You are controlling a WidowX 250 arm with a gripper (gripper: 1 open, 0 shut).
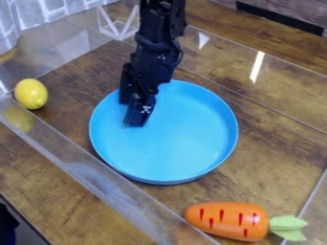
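Note:
My black gripper (136, 101) reaches down from the top of the camera view over the upper-left rim of a round blue plate (163, 144). Its fingertips are low over the plate; their spacing and whether anything is between them are hard to make out.
A yellow lemon-like object (31, 94) lies at the left beside a clear barrier. An orange toy carrot (228, 220) with pale green leaves lies at the lower right. The wooden table (266, 96) is otherwise bare on the right.

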